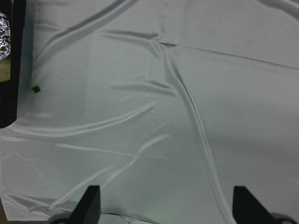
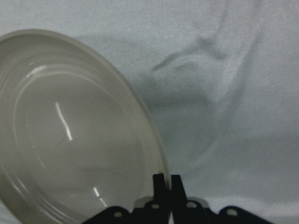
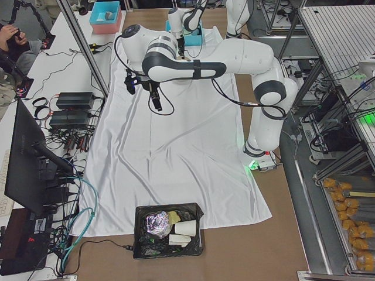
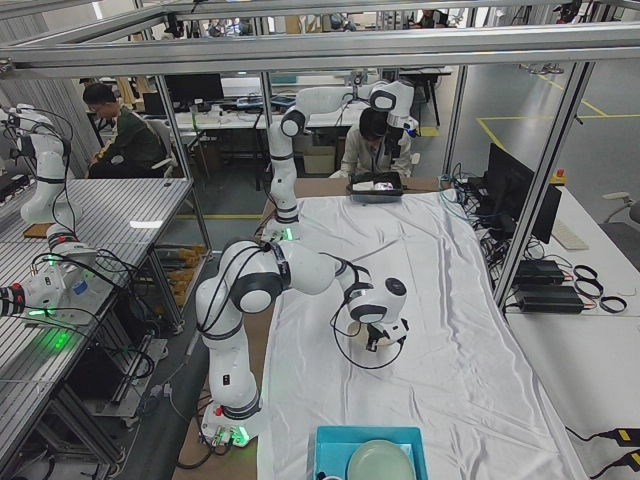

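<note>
A pale, glossy bowl (image 2: 70,126) fills the left of the right wrist view, over the white cloth. My right gripper is shut on its rim at the bowl's right side; in the camera right view that gripper (image 4: 382,330) is over the middle of the cloth, the bowl mostly hidden behind it. My left gripper is high above the cloth (image 1: 177,116), its fingers wide open with nothing between them. In the camera left view its arm hides much of the far end of the cloth.
A black crate (image 3: 138,234) with foil and pale blocks sits at one end of the cloth. At the other end is a blue tray (image 4: 330,445) holding a green plate (image 4: 380,465). Monitors and cables line one side; the cloth's middle is largely clear.
</note>
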